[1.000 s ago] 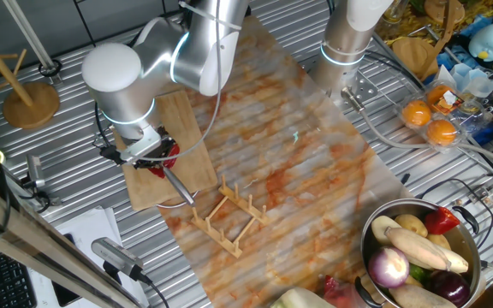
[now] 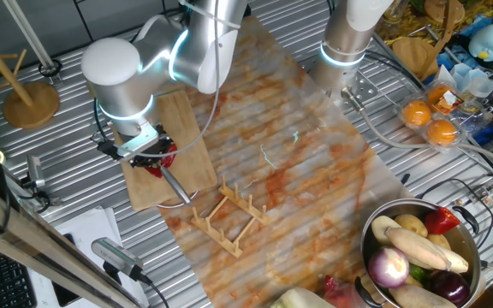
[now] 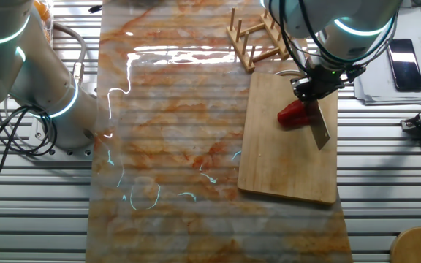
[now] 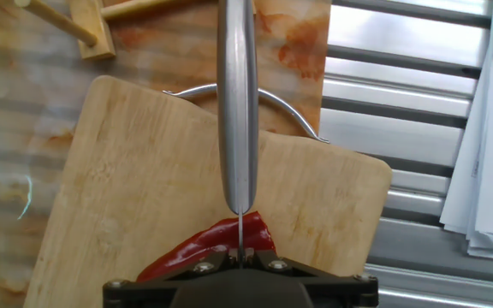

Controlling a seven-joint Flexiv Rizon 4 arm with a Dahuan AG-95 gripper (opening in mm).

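A knife is held in my gripper, its fingers shut on it. The metal handle (image 4: pixel 237 103) points away from the gripper, past the board's edge in the wrist view. In exterior view 2 the flat blade (image 3: pixel 320 131) stands on edge over the wooden cutting board (image 3: pixel 269 164). A red pepper (image 3: pixel 295 115) lies on the board right beside the blade; whether the blade touches or cuts it, I cannot tell. From the wrist, part of the pepper (image 4: pixel 204 245) is hidden under the fingers.
A wooden peg rack (image 2: pixel 229 221) stands just off the board's handle end. The pot (image 2: pixel 369 257) of vegetables is at the front right. The base of my arm (image 2: pixel 342 51) rises at the back. Between them the marbled mat (image 2: pixel 315 171) is mostly clear.
Gripper and knife have shifted only very slightly over the board. The pepper, board and rack look unmoved.
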